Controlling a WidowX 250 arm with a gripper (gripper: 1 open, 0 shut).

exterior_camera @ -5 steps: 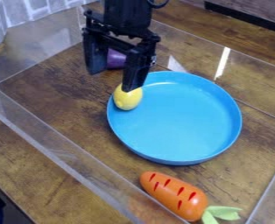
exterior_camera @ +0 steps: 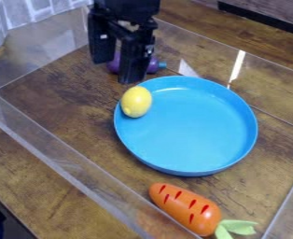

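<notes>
My dark gripper [exterior_camera: 124, 58] hangs open at the upper middle of the camera view, above and behind a yellow oval object [exterior_camera: 136, 101] that rests on the left part of a blue plate [exterior_camera: 193, 131]. A purple object [exterior_camera: 154, 67] is partly hidden behind the gripper. An orange toy carrot [exterior_camera: 187, 207] with red stripes and a pale green top lies below the plate at the lower right.
The wooden surface [exterior_camera: 56, 107] is clear to the left of the plate. Transparent walls or strips run along the left, bottom and right sides, and a darker wooden edge shows at the top right.
My gripper has moved up and slightly left, away from the yellow object. The plate, yellow object and carrot are unchanged.
</notes>
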